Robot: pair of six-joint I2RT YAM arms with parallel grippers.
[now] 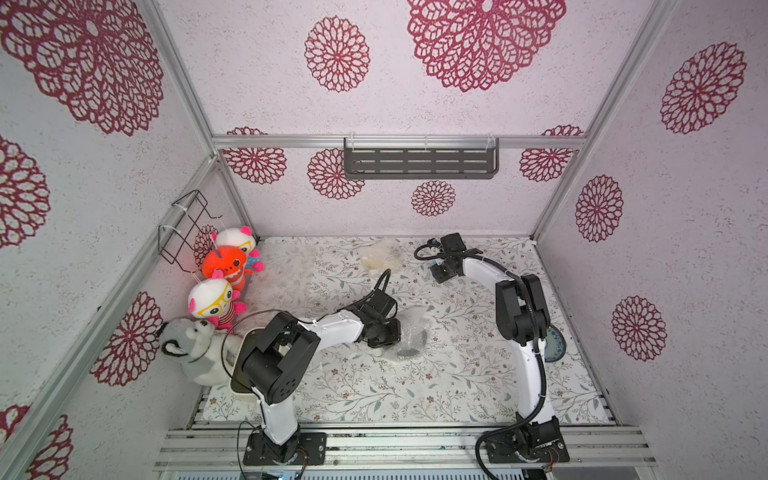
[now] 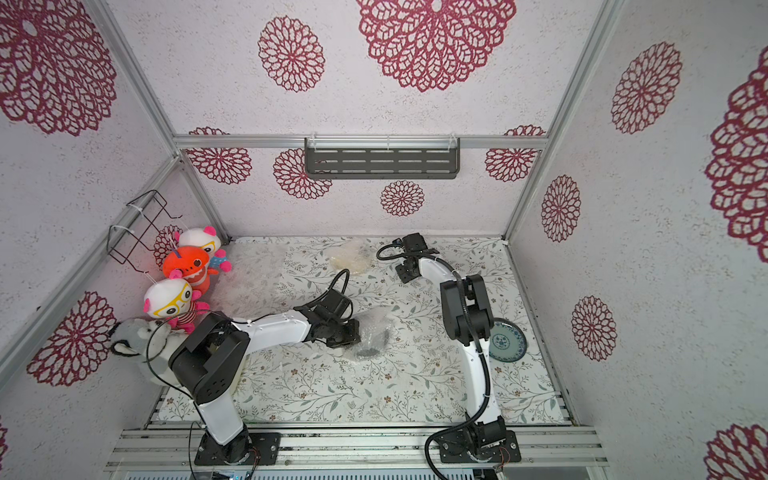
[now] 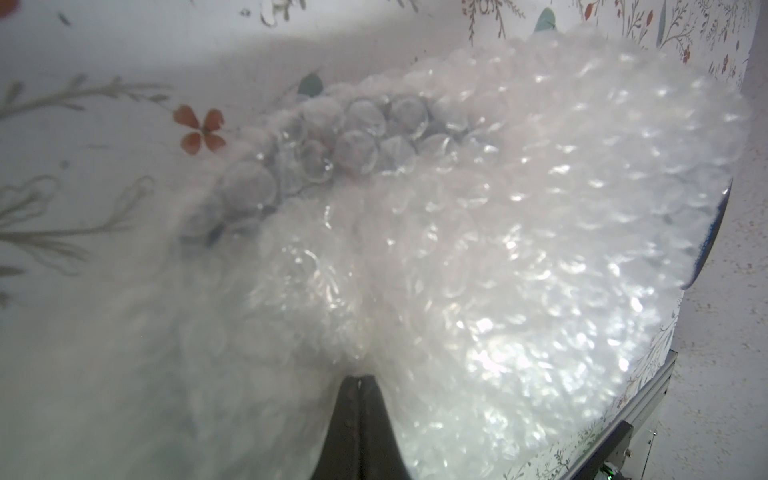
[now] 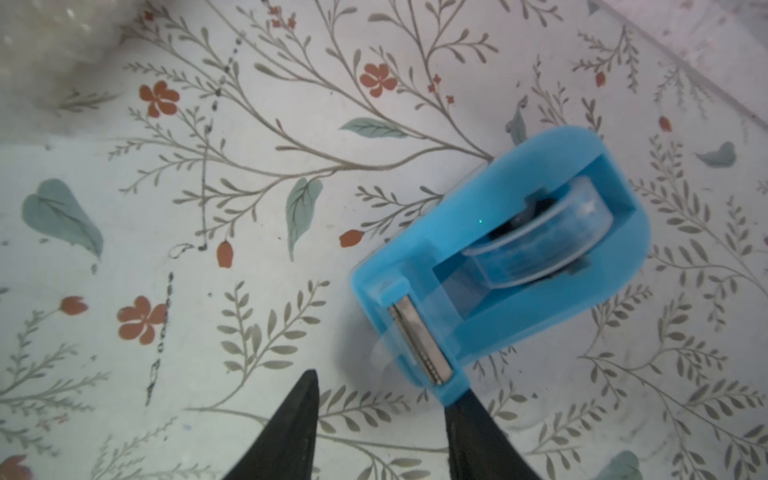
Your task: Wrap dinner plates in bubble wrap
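A bundle of clear bubble wrap (image 3: 496, 264) lies near the middle of the table, also seen in the top left view as wrap (image 1: 413, 336); whether a plate is inside I cannot tell. My left gripper is shut, its tips over the wrap, with nothing clearly seen between them. At the back right, my right gripper stands open with its fingers low over the table. Just beyond them lies a blue tape dispenser (image 4: 512, 296) with a clear roll; its cutter end is close to the right finger. A blue-grey plate (image 2: 507, 340) lies unwrapped by the right edge.
Another crumpled piece of clear wrap (image 1: 380, 257) is at the back centre. Soft toys (image 1: 228, 268) and a pale bin (image 1: 241, 390) line the left side. A wide clear patch of table (image 1: 472, 368) lies between the two arms, towards the front.
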